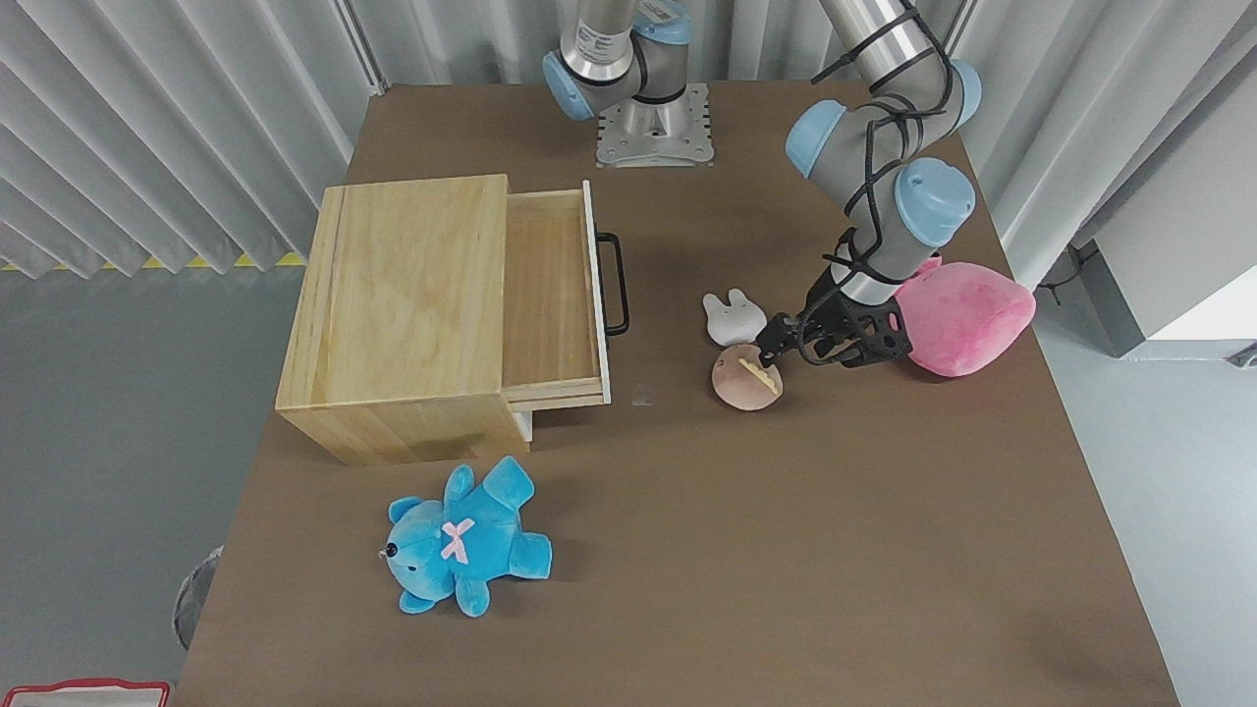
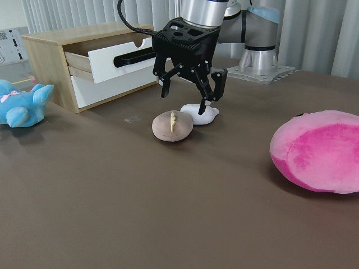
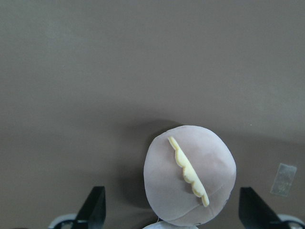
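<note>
The black gripper [image 2: 185,91] hangs open above a flat round beige plush piece [image 1: 745,376] with a cream scalloped strip [image 3: 188,172] across it; nothing is between the fingers. In the wrist view that piece lies low centre, between the two fingertips. Beside it lies a small white rabbit-head plush [image 1: 733,316]. A pink plush [image 1: 966,324] sits to the right, partly behind the arm in the front view. A wooden cabinet [image 1: 395,300] has its upper drawer [image 1: 551,289] pulled out, empty where visible, with a black handle [image 1: 620,283].
A blue bear plush [image 1: 483,542] lies in front of the cabinet. The arm's base [image 1: 656,141] stands at the back. The front right of the brown table [image 1: 848,566] is clear.
</note>
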